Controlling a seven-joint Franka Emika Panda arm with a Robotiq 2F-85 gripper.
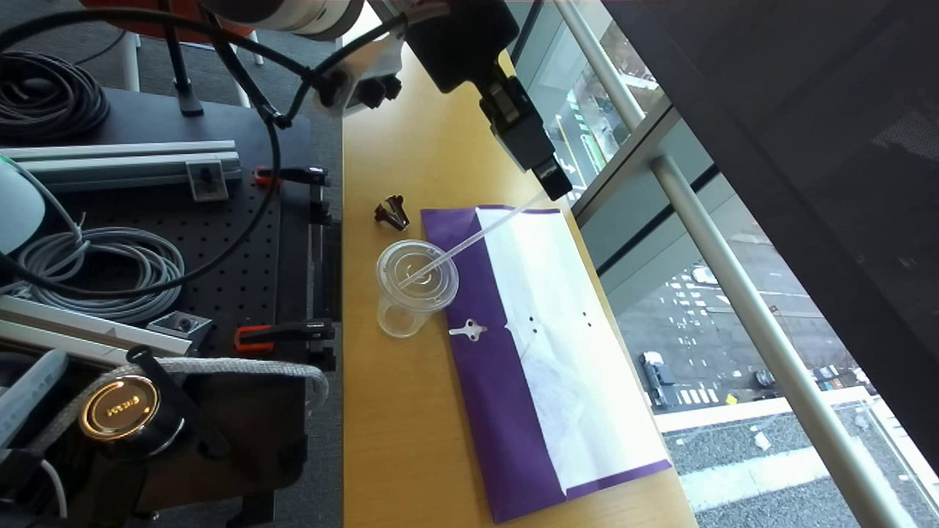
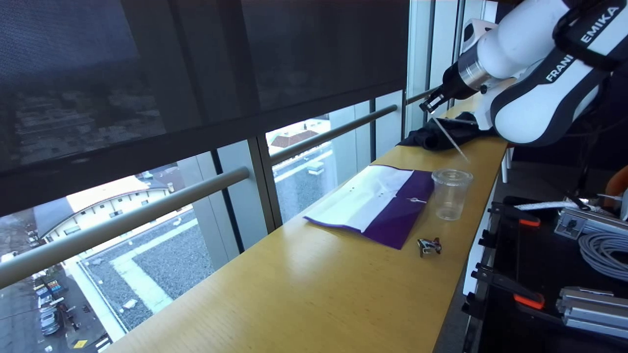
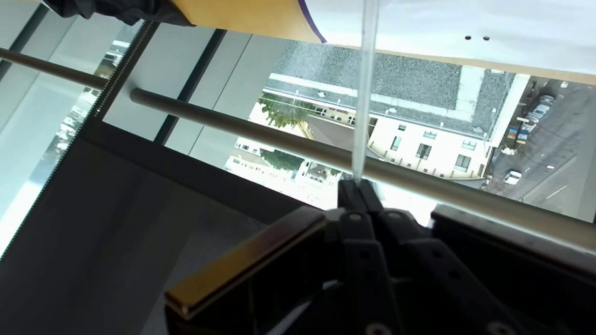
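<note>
A thin clear straw is pinched at one end between the fingertips of my gripper, which is shut on it. In exterior view 1 the straw slants down from the gripper and its free end overlaps the lid of the clear plastic cup. Exterior view 2 shows the straw with its lower end in the air, above and apart from the lidded cup. The cup stands upright on the table. My gripper is well above the tabletop.
A purple and white folder lies beside the cup, with a small metal piece on it. A staple remover sits near the cup. The window rail runs along the table's far side. Dark cloth lies behind.
</note>
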